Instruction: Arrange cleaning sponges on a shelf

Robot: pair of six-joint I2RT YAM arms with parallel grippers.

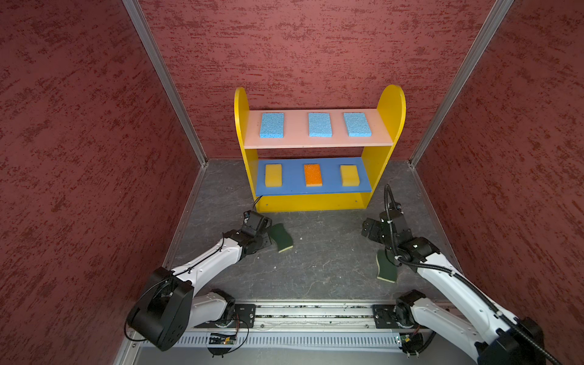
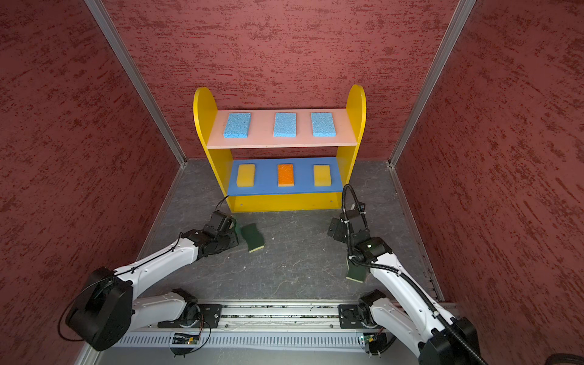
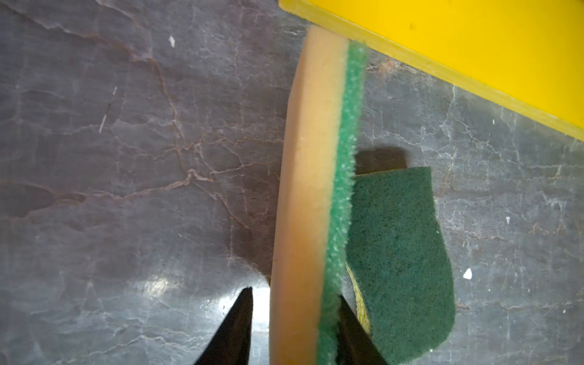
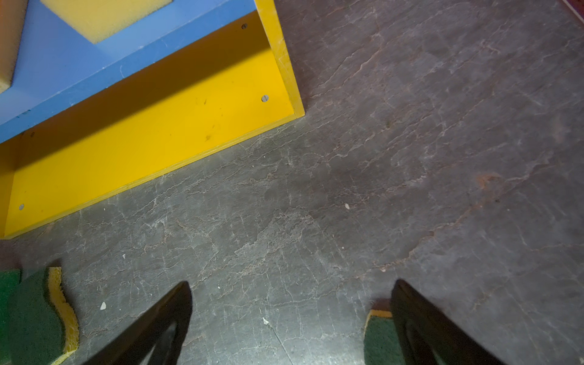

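In the left wrist view a sponge (image 3: 307,182) with pale foam and a green scrub side stands on edge between the fingers of my left gripper, which are at its near end; whether they grip it is unclear. A dark green sponge (image 3: 395,255) lies beside it on the floor. My right gripper is open, with another dark green sponge (image 4: 383,337) below it. The shelf holds three blue sponges (image 1: 320,124) on its pink upper board and yellow, orange (image 1: 312,174) and yellow sponges on its blue lower board (image 1: 328,191).
The shelf's yellow base (image 3: 462,42) is close beside the left sponge's far end. Grey floor (image 1: 328,255) is clear between the two dark green sponges. Red walls enclose the sides and back.
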